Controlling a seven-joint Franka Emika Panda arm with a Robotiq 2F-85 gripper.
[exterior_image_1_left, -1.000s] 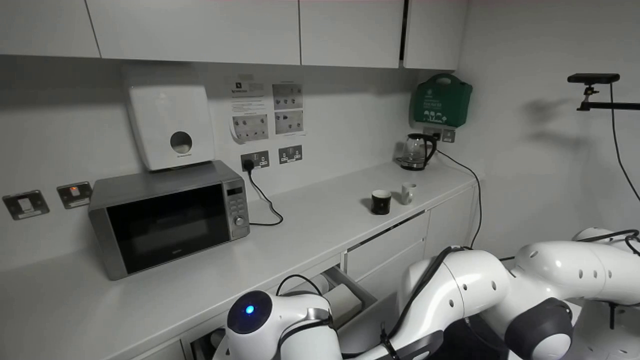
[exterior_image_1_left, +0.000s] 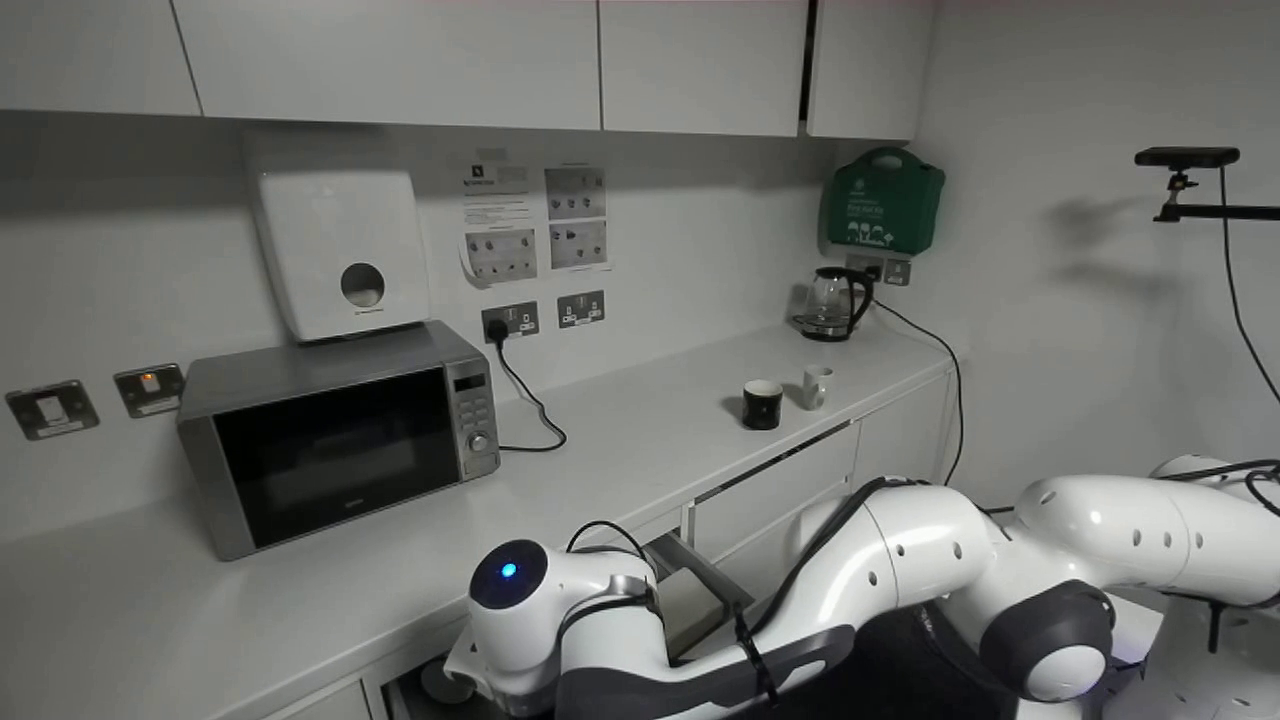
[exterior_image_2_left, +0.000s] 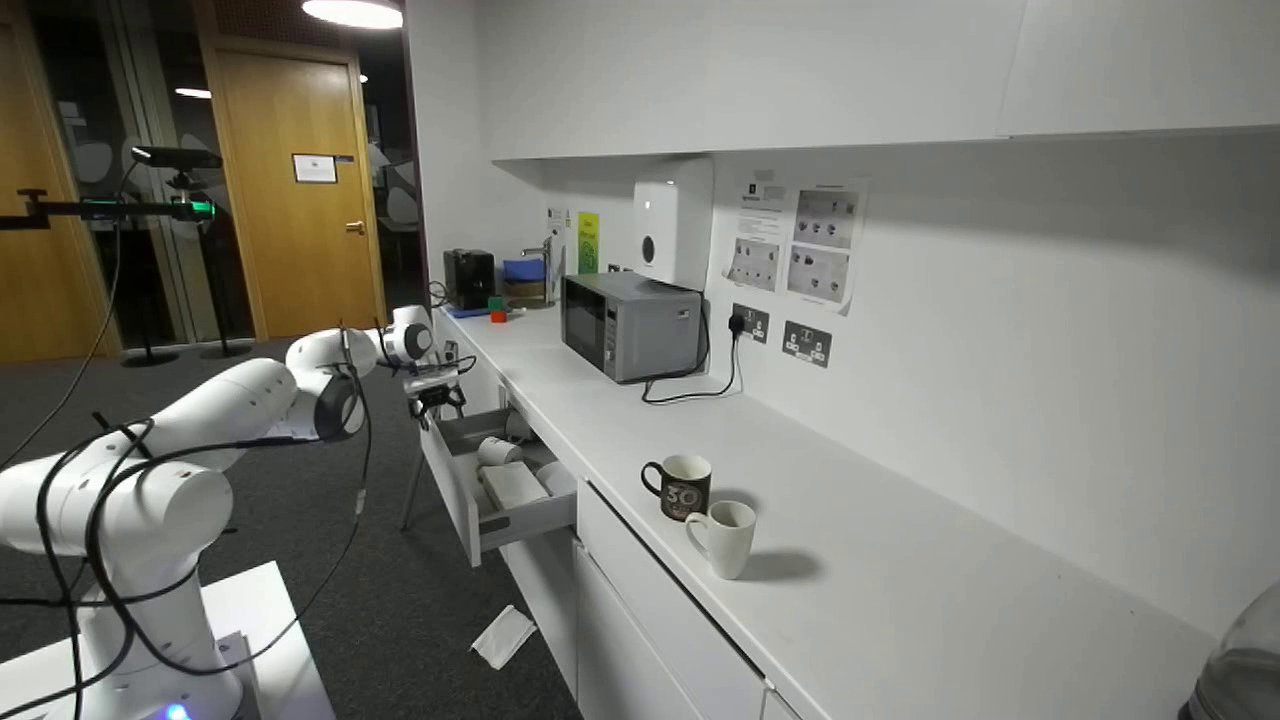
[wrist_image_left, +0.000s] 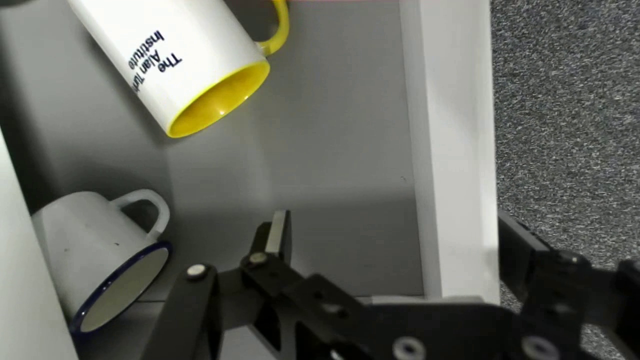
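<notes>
A pulled-out drawer (exterior_image_2_left: 522, 522) stands under the counter, its white front panel (wrist_image_left: 459, 150) running down the right of the wrist view. My gripper is open, with one finger (wrist_image_left: 277, 234) over the drawer's inside and the other finger (wrist_image_left: 517, 249) over the floor side, so the panel's top edge lies between them. Whether either touches the panel cannot be told. Inside lie a white mug with a yellow interior (wrist_image_left: 174, 60) and a white enamel mug with a blue rim (wrist_image_left: 96, 252), both on their sides. A pale box (exterior_image_2_left: 513, 485) is also in the drawer.
On the counter (exterior_image_2_left: 840, 480) stand a black mug (exterior_image_2_left: 684, 486) and a white mug (exterior_image_2_left: 726, 540), with a microwave (exterior_image_2_left: 654, 324) farther along. A closed drawer (exterior_image_2_left: 648, 600) adjoins the pulled-out one. White paper (exterior_image_2_left: 504, 636) lies on the dark floor.
In exterior view 1 the arm's wrist has shifted slightly up and right, while the elbow has moved a little left. The drawer looks unmoved, as do the counter's mugs.
</notes>
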